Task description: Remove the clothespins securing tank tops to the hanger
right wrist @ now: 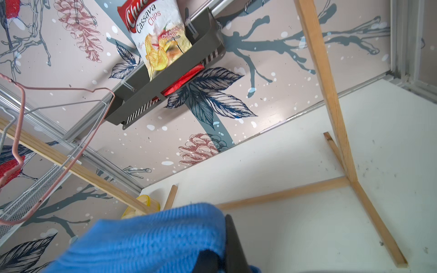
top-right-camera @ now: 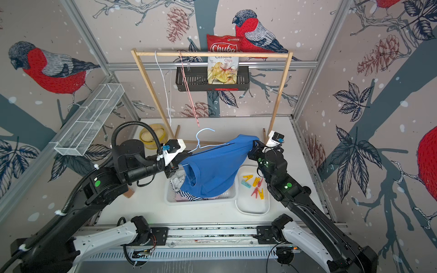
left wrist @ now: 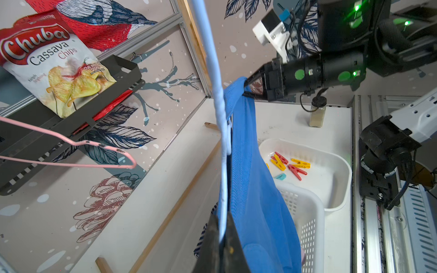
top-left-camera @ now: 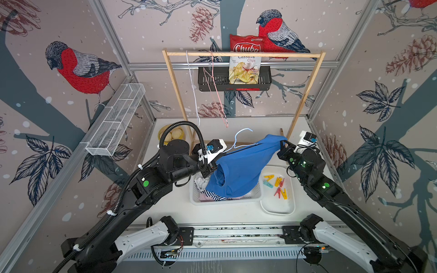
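A blue tank top (top-left-camera: pixel 243 166) is stretched between my two grippers above the laundry basket. My left gripper is shut on the light blue hanger (left wrist: pixel 217 95), whose hook (top-left-camera: pixel 241 132) points up and to the right in the top left view. On the far right side, my right gripper (top-left-camera: pixel 282 147) is shut on a gathered edge of the tank top; in the right wrist view the ribbed cloth (right wrist: pixel 182 229) runs into its fingers. No clothespin shows on the hanger or the cloth, though folds hide part of the hanger. Several yellow, red and teal clothespins (top-left-camera: pixel 278 181) lie in the white tray (top-left-camera: pixel 277 210).
The white basket (top-left-camera: pixel 250 198) holds other clothes, including a striped one. A wooden rack (top-left-camera: pixel 273 55) with white and pink hangers (top-left-camera: pixel 219 97) stands behind. Further back are a dark shelf with a chips bag (top-left-camera: pixel 245 63) and a yellow bowl (top-left-camera: pixel 163 133).
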